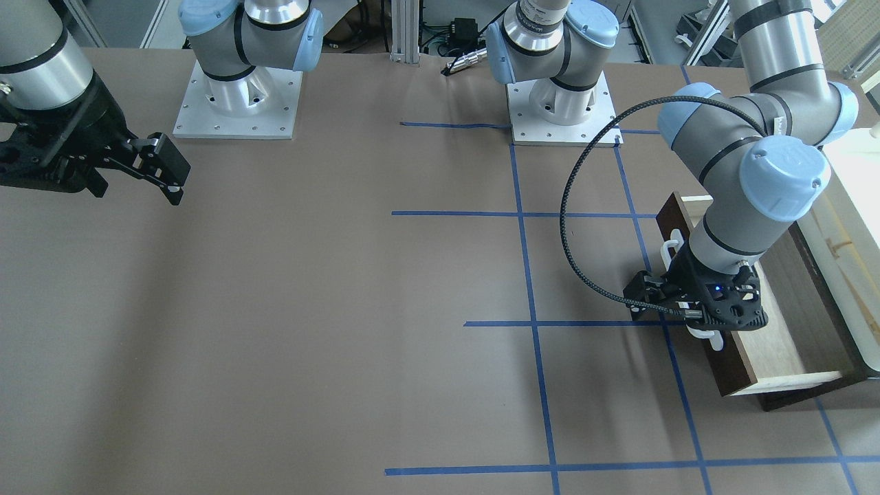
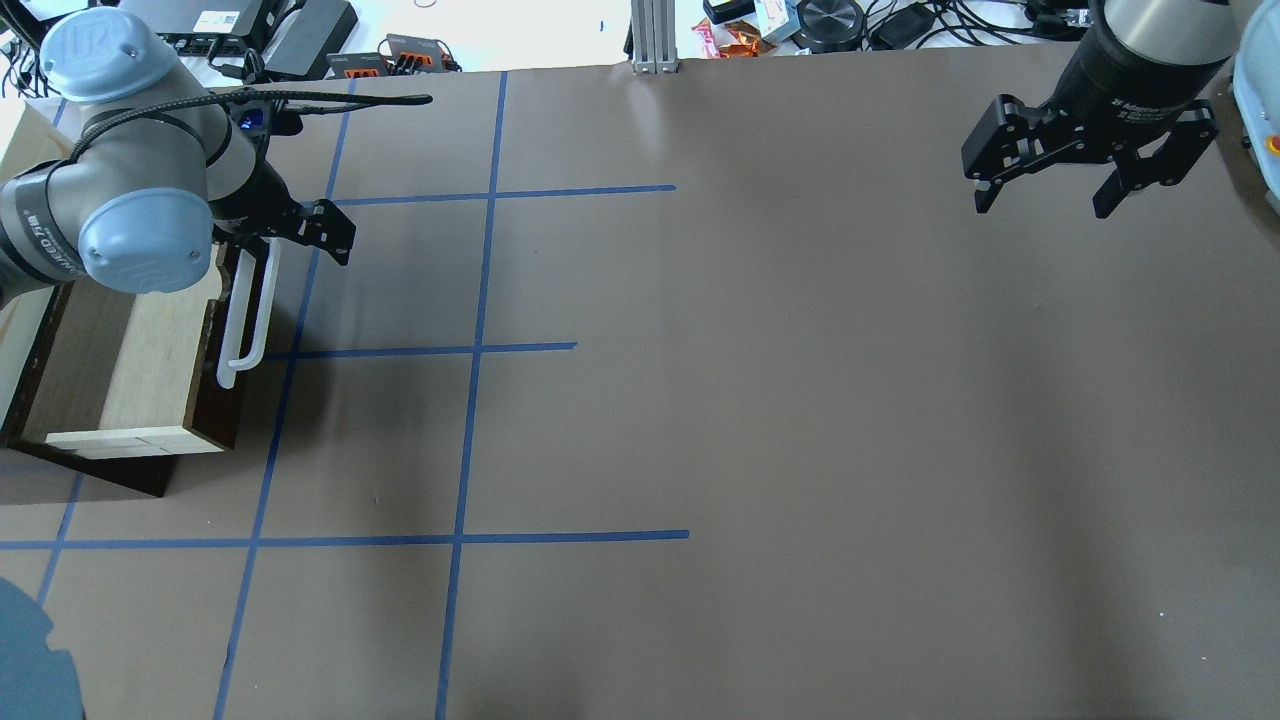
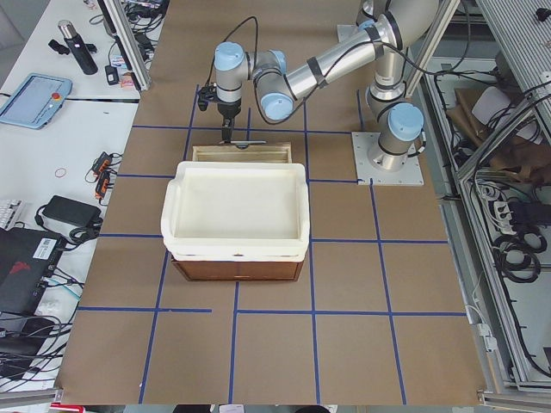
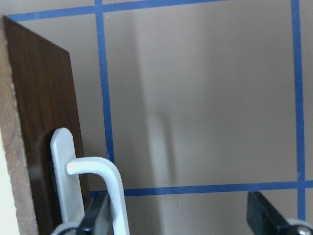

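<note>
A wooden drawer [image 1: 784, 355] with a dark front and pale interior has a white handle [image 4: 68, 178], seen upright along its front in the left wrist view. My gripper is at that handle, fingertips apart, the left one against the handle's bar and the right one over bare floor. In the top view the gripper [image 2: 300, 234] sits over the drawer front, partly covering the handle [image 2: 252, 312]. A white tray [image 3: 237, 211] rests on the drawer's housing.
Blue tape lines divide the tan floor, which is clear left of the drawer in the front view. Another arm's black gripper [image 1: 132, 165] hangs at the left. The two arms' own bases stand at the back.
</note>
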